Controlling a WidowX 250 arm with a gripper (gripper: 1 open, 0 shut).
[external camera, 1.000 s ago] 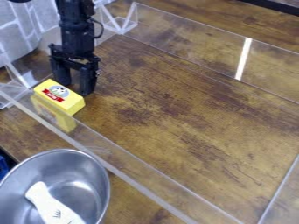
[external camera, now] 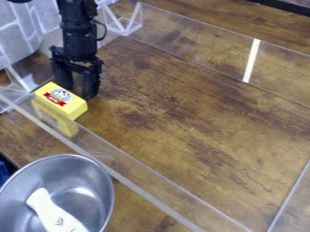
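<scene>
My black gripper (external camera: 75, 80) points down at the upper left, its fingers open, just behind and beside a yellow box (external camera: 61, 100) with a red and white label. The box rests at the left edge of the wooden area bounded by clear walls; whether a finger touches it I cannot tell.
A metal bowl (external camera: 85, 190) with a white utensil (external camera: 51, 210) stands outside the clear wall (external camera: 164, 190) at the lower left. The wooden floor (external camera: 194, 118) in the middle and right is bare. A pale crumpled item sits at the upper left.
</scene>
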